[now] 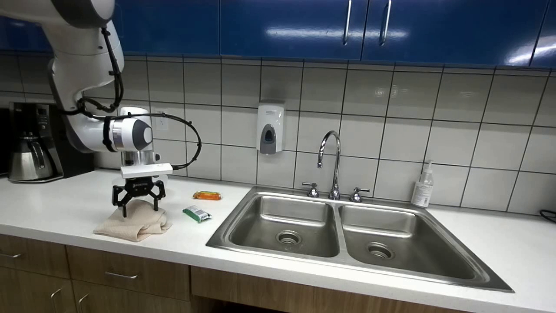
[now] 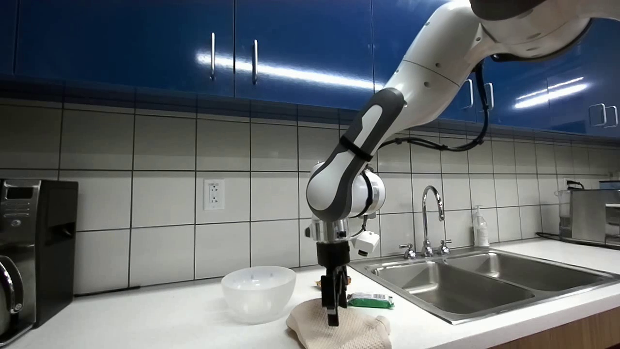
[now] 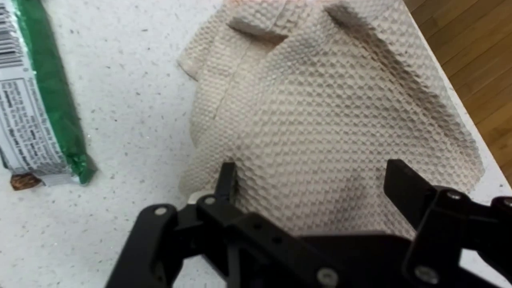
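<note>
A beige textured cloth (image 1: 133,223) lies crumpled on the white counter near its front edge. My gripper (image 1: 140,211) points down at it with the fingers spread wide. In the wrist view the cloth (image 3: 317,125) fills the middle, and part of it shows between the two fingertips of my gripper. From the second exterior view, the gripper (image 2: 332,319) is seen edge-on in front of the cloth (image 2: 348,331). Whether the fingertips touch the fabric I cannot tell. No grip on it shows.
Right of the cloth lie a green-and-white wrapped bar (image 1: 196,213) and an orange packet (image 1: 207,195). A translucent white bowl (image 2: 258,293) stands behind the cloth. The steel sink (image 1: 339,250) is further right, and a coffee maker (image 1: 39,141) stands at the far left.
</note>
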